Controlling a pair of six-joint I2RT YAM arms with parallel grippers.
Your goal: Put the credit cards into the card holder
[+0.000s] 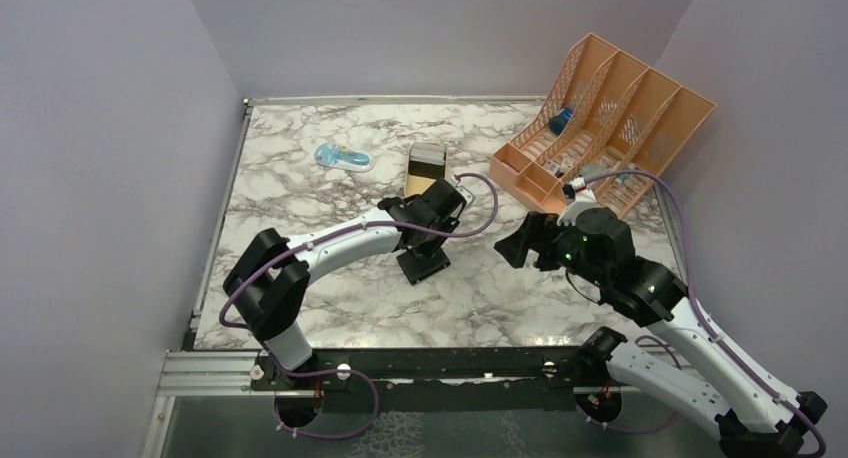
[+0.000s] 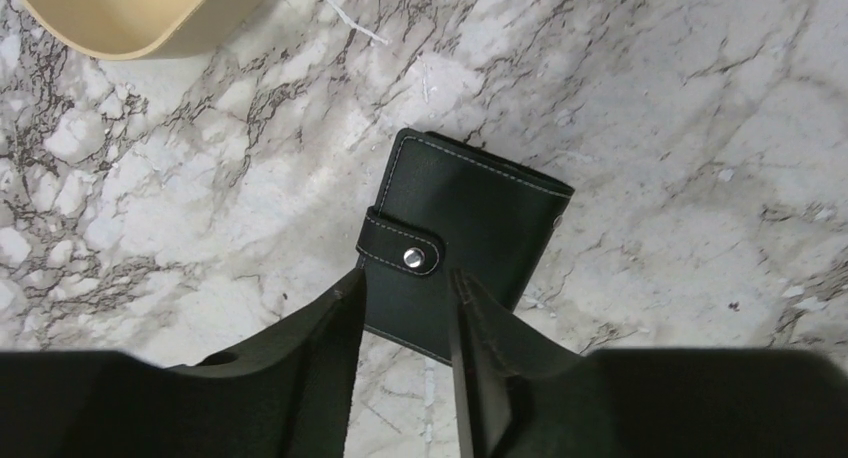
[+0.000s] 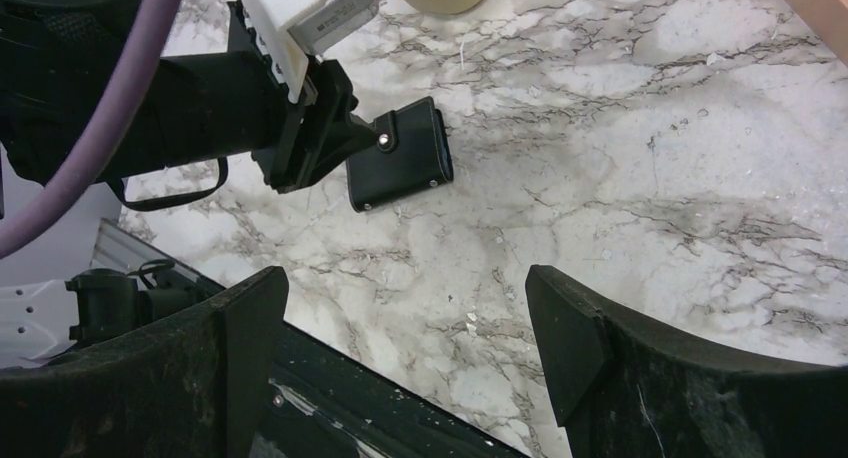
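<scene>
The black card holder point(image 2: 470, 208) lies closed on the marble table, its strap snapped down by a silver button. In the left wrist view, my left gripper hovers over its lower part, fingers part open with nothing held between them. Seen from the right wrist, the left fingers point(image 3: 318, 143) are close over the holder's near-left side; contact cannot be made out. My right gripper is wide open and empty, to the right of the holder point(image 1: 424, 270). Grey and black card-like pieces point(image 1: 428, 152) stand in a tan container point(image 1: 424, 186) behind the left gripper.
An orange divided rack point(image 1: 520, 183) with small items stands at the back right. A blue packaged item point(image 1: 344, 158) lies at the back left. The table is bare to the left of the holder and in front of it.
</scene>
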